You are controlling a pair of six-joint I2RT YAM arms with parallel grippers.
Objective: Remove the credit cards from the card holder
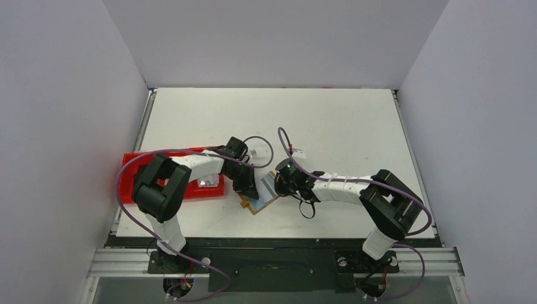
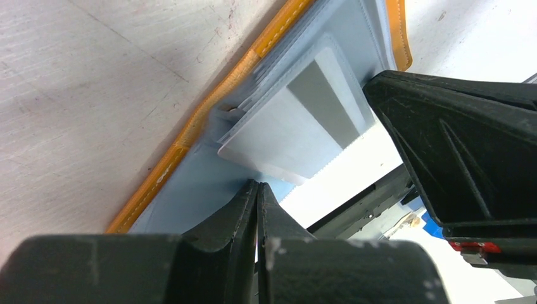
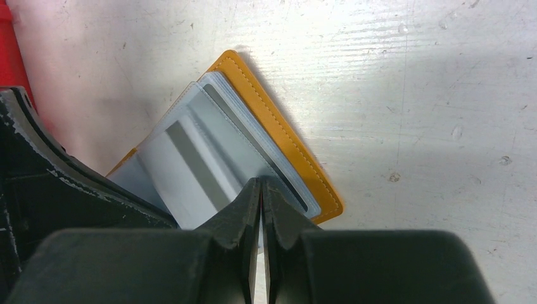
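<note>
The orange-edged card holder (image 1: 254, 211) lies open on the table, with clear sleeve pages showing. A white card with a grey stripe (image 2: 304, 117) lies at a clear sleeve; whether it is fully inside, I cannot tell. My left gripper is shut, its tips against the clear sleeve just below the card's lower edge, with nothing visible between them. From the other side, my right gripper, also shut, touches the sleeve page between the striped card (image 3: 190, 164) and the orange border. No card shows between its fingers either.
To the left stands a red box (image 1: 206, 194) with compartments and some items inside, partly under the left arm. Both grippers are close together over the holder. Bare white table (image 1: 329, 120) stretches behind and to the right.
</note>
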